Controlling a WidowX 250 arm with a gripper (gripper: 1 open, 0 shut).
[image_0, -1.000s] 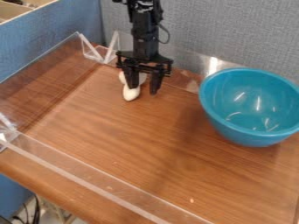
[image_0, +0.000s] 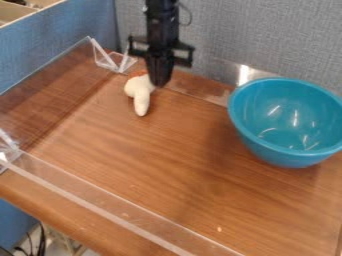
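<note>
A small pale object (image_0: 142, 95), whitish and elongated, lies on the wooden table at the back left. My black gripper (image_0: 160, 76) is just above and to the right of it, shut, with nothing visible between its fingers. A large teal bowl (image_0: 289, 121) stands on the right side of the table.
The wooden table (image_0: 174, 185) is bare through the middle and front. Clear low edging (image_0: 115, 208) runs along the front. A blue padded wall (image_0: 47, 50) bounds the left, a grey wall (image_0: 254, 38) the back, with white bracket pieces at the back-left corner.
My gripper has risen from down at the pale object to above it. The pale object now shows more fully and remains on the table.
</note>
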